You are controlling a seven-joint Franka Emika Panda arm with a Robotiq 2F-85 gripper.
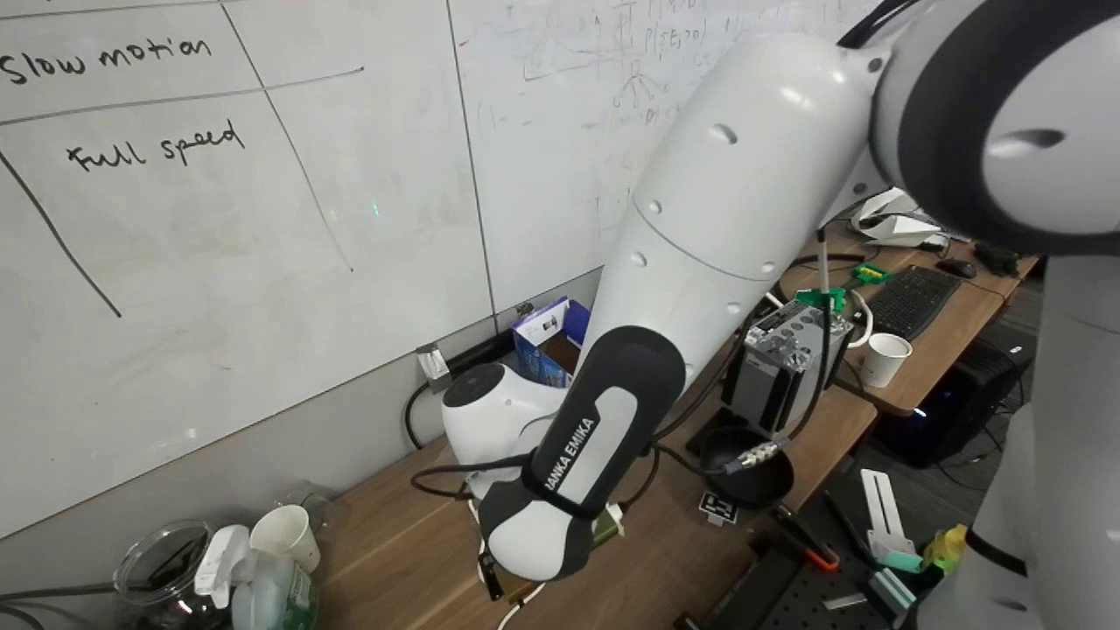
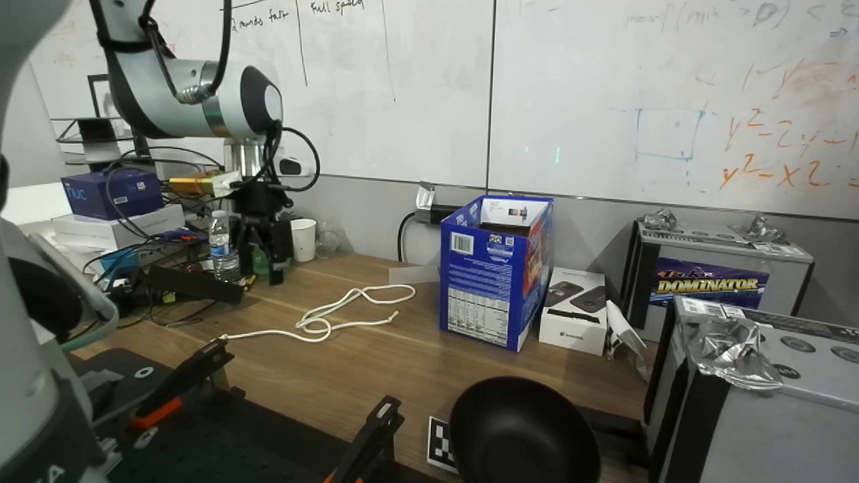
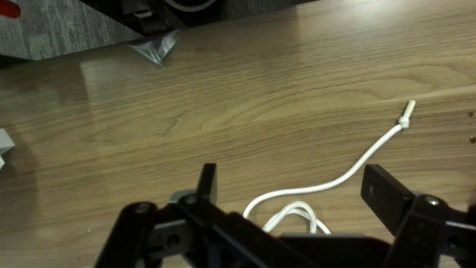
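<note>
A white rope (image 2: 322, 318) lies loosely looped on the wooden table, one knotted end (image 3: 404, 121) stretching off to the right in the wrist view. My gripper is open above it, its two black fingers (image 3: 379, 192) set wide apart. Part of the rope passes between them in that view, seen on the tabletop below, and the lower loops are partly covered by the gripper body. In exterior view 2 the gripper (image 2: 262, 253) points down at the table's left side. Exterior view 1 has it mostly hidden behind the arm.
A blue box (image 2: 483, 274) and a white box (image 2: 573, 314) stand near the wall. A black pan (image 2: 523, 435) sits toward the front, beside grey metal units (image 2: 757, 426). Paper cup (image 1: 285, 537) and spray bottle (image 1: 262, 598) occupy the other end. Bare tabletop surrounds the rope.
</note>
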